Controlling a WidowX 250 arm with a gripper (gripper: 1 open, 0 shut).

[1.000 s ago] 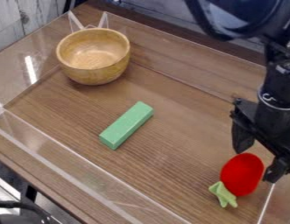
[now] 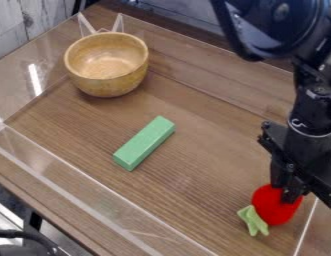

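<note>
A red object with a pale green leafy top [image 2: 275, 208], like a toy strawberry or radish, lies at the lower right of the camera view. My dark gripper [image 2: 280, 188] is low over it from the right, its fingertips at the red object's upper part. Whether the fingers are shut on it is unclear.
A tan wooden bowl [image 2: 105, 65] sits at the upper left. A green block [image 2: 144, 143] lies left of centre. The middle of the wooden table [image 2: 195, 90] is clear except for the green block.
The fingers have come down and closer together at the red object's top, covering part of it. The red object, bowl and green block look essentially in place.
</note>
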